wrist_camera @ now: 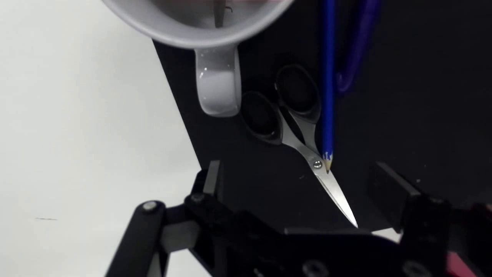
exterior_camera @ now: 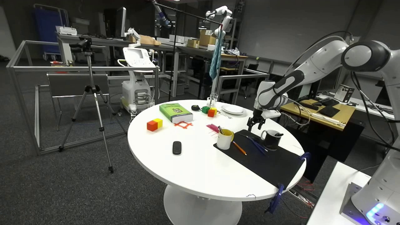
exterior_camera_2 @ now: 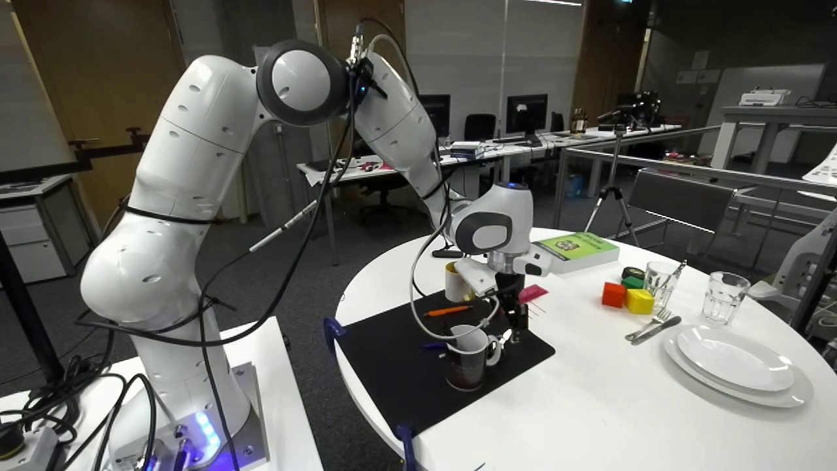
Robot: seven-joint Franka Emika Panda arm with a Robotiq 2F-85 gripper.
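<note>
My gripper is open, its fingers apart with nothing held between them. In the wrist view a pair of scissors [wrist_camera: 300,145] with black handles lies below, its metal blades reaching into the space between the fingers. Beside it a blue pencil [wrist_camera: 328,92] has its tip over the scissors' pivot. At the top of that view is the dark mug [wrist_camera: 219,34], its pale handle pointing toward the scissors; a utensil stands in it. In exterior view 1 the gripper [exterior_camera: 255,126] hangs low over the black mat [exterior_camera: 258,165], just behind the dark mug [exterior_camera: 272,141].
A yellow-lined white mug [exterior_camera: 224,140] and an orange pencil [exterior_camera: 239,147] occupy the mat's other side. Plates [exterior_camera_2: 734,361], cutlery, glasses and colored blocks [exterior_camera_2: 614,294] stand farther back. A green book [exterior_camera: 176,112] and a black mouse [exterior_camera: 177,147] lie across the white table.
</note>
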